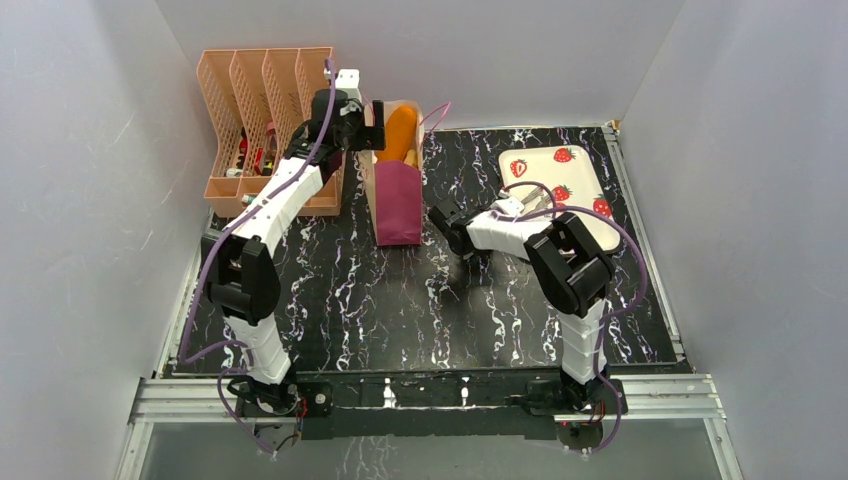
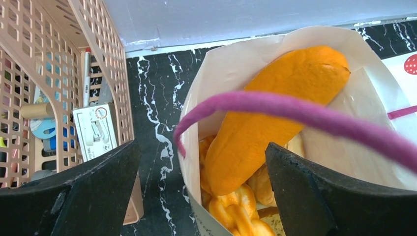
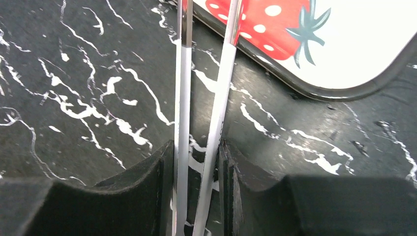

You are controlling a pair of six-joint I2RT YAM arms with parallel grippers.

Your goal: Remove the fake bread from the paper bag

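Observation:
The paper bag point(image 1: 398, 205), maroon at its front and cream inside, stands upright at the back of the table. Inside lean an orange fake loaf point(image 2: 275, 123), a knotted golden bread point(image 2: 236, 209) and paler pieces, partly hidden. A blurred purple handle point(image 2: 295, 110) crosses the bag's mouth. Over the bag's left edge, my left gripper stands open, its fingers apart and gripping nothing. My right gripper is shut on the tongs point(image 3: 183, 93), with both their arms pressed between its fingers. The tongs' far ends reach over the tray, outside the right wrist view.
A peach organizer rack point(image 1: 232, 185) with small items stands close left of the bag. The strawberry tray point(image 1: 545, 162) lies at the back right. The black marble table point(image 1: 430, 315) is clear at the front middle.

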